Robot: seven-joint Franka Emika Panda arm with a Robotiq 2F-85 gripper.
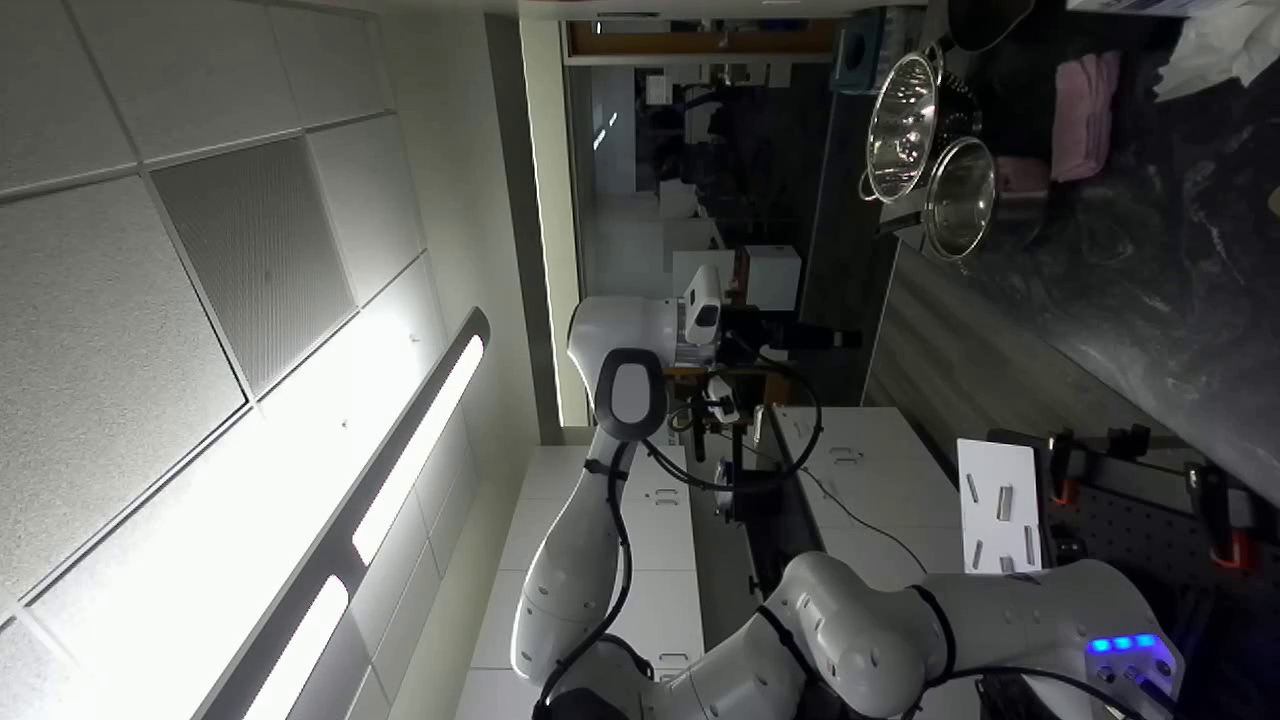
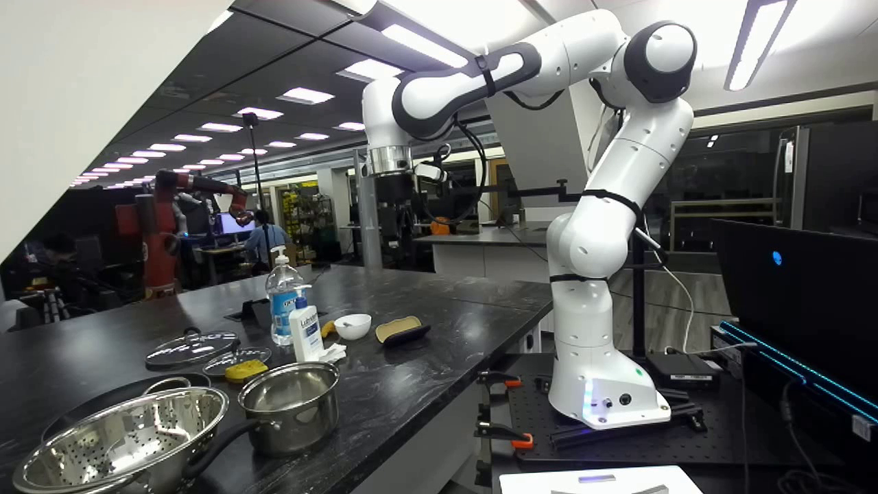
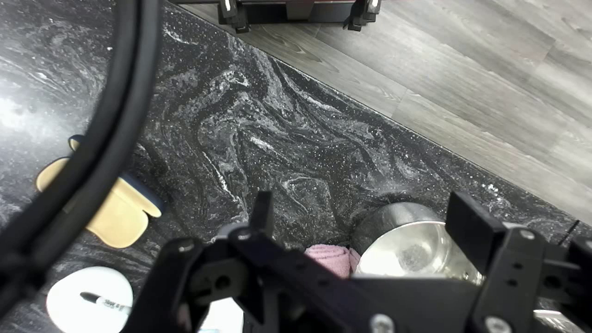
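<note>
High above the dark countertop (image 2: 428,300) hangs my gripper, pointing down, its two fingers wide apart with nothing between them. A steel pot (image 2: 300,412) stands near the counter's edge; in the wrist view it shows below the fingers, nearer the right finger and partly covered by the gripper. Beside the pot is a folded pink towel (image 3: 331,258). Farther left sits an open tan and navy case (image 3: 125,213), partly behind a black cable. A white bowl (image 3: 77,297) at lower left holds a marker (image 3: 102,302).
A colander (image 2: 123,444), glass lids (image 2: 193,346), a yellow sponge (image 2: 245,370), a clear pump bottle (image 2: 284,300) and a white lotion bottle (image 2: 306,332) crowd the counter's left part. Bare countertop lies between the case and the pot. A white board (image 1: 998,486) with small metal pieces lies near the arm's base.
</note>
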